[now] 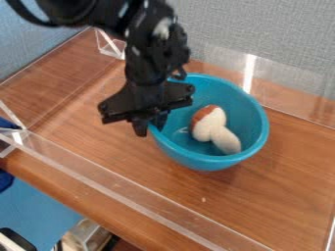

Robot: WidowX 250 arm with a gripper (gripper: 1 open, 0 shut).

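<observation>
My black gripper (149, 124) is shut on the left rim of a cyan bowl (241, 150), which sits in the middle right of the view over the wooden table (118, 186). Inside the bowl lies a toy mushroom (221, 135) with a reddish-brown and white cap and a pale stem. The fingertips are partly hidden against the rim; I cannot tell whether the bowl touches the table.
Clear plastic walls edge the table along the front left and back. A blue object (7, 127) lies at the left edge beyond the wall. Bare wood shows left of the bowl and in front of it.
</observation>
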